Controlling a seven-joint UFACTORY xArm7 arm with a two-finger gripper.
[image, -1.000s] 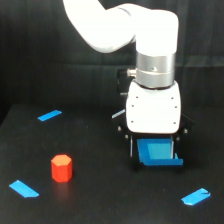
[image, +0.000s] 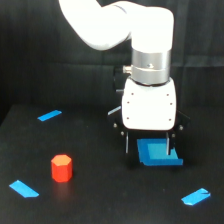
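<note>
My gripper (image: 148, 146) is open over the right half of the dark table, its two thin fingers well apart and pointing down. No object shows between the fingers. A blue square piece, perhaps a shallow tray (image: 160, 153), lies just behind or below the fingertips, reaching a little past the right finger. Whether the fingers touch it, I cannot tell. Standing apart at the front left is an orange-red block (image: 62, 168).
Blue tape strips mark the table at the far left (image: 50, 115), the front left (image: 23, 188) and the front right (image: 196, 197). The front middle of the table is bare. A dark curtain (image: 50, 60) hangs behind.
My gripper has shifted slightly left and up, with the fingers still apart. The blue piece and the orange-red block remain in place.
</note>
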